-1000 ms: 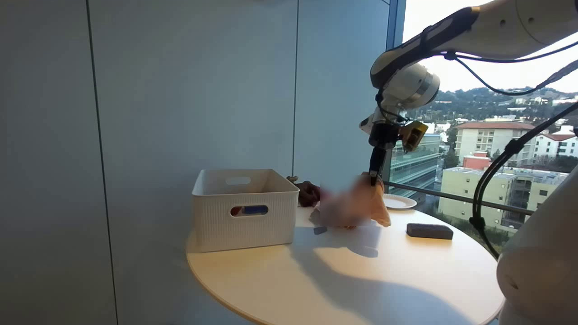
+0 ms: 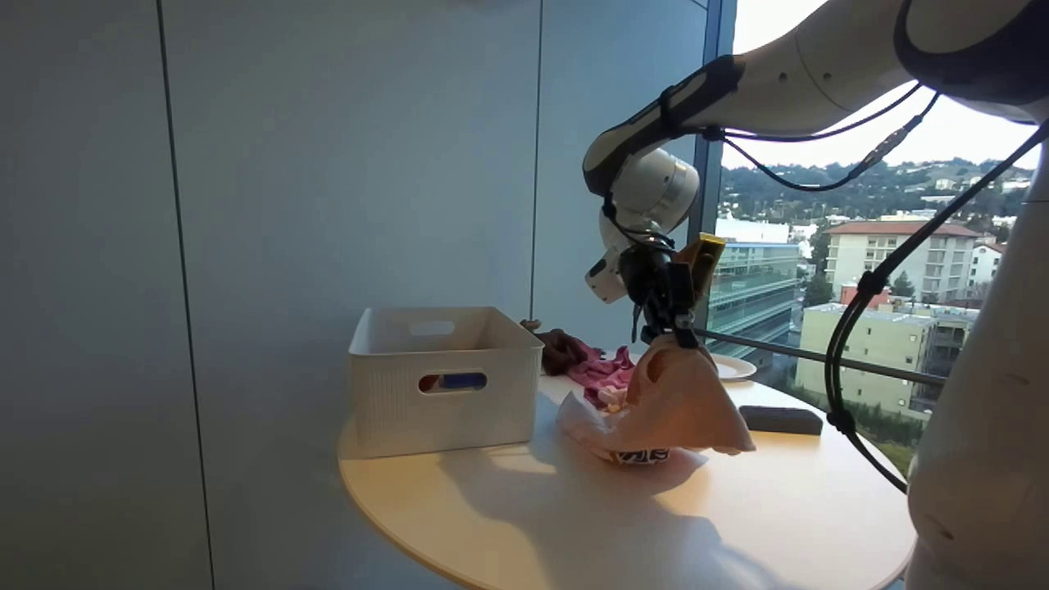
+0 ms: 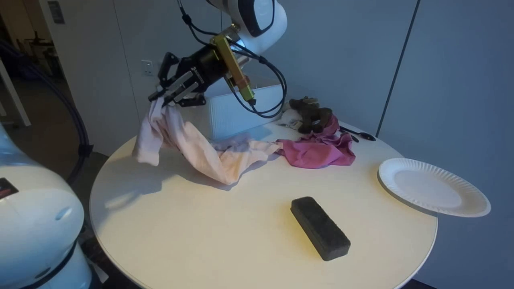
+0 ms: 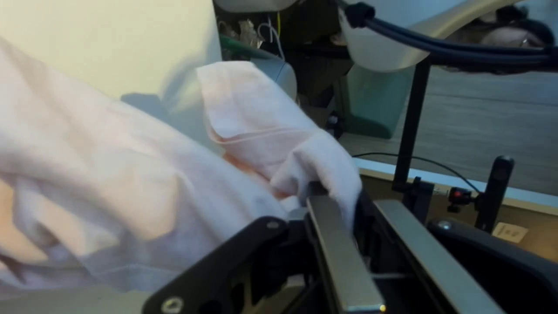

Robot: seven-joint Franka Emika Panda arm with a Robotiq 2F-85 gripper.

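Note:
A pale pink cloth [image 3: 192,144] hangs in folds from the fingertips of my gripper [image 3: 162,98], above the left side of the table. Its far end lies on the tabletop against a darker pink cloth [image 3: 315,151]. In the wrist view the pale cloth [image 4: 125,193] bunches over the fingertips of my gripper. A gap shows between the finger bars farther back, but the fabric hides the tips, so how firmly they hold it is unclear. Beneath the cloth [image 2: 678,398] in exterior view 1, a black-and-white patterned patch [image 2: 641,456] shows.
A white bin [image 2: 442,403] with something blue inside stands left on the round table [image 3: 207,231]. A dark brown plush-like thing [image 3: 311,114], a black spoon [image 3: 366,136], a paper plate [image 3: 429,185] and a dark eraser-like block [image 3: 320,228] lie around. The front of the table is clear.
In exterior view 1 my gripper has moved left and toward the camera, drawing the pale cloth with it. The bin and the dark block have stayed in place.

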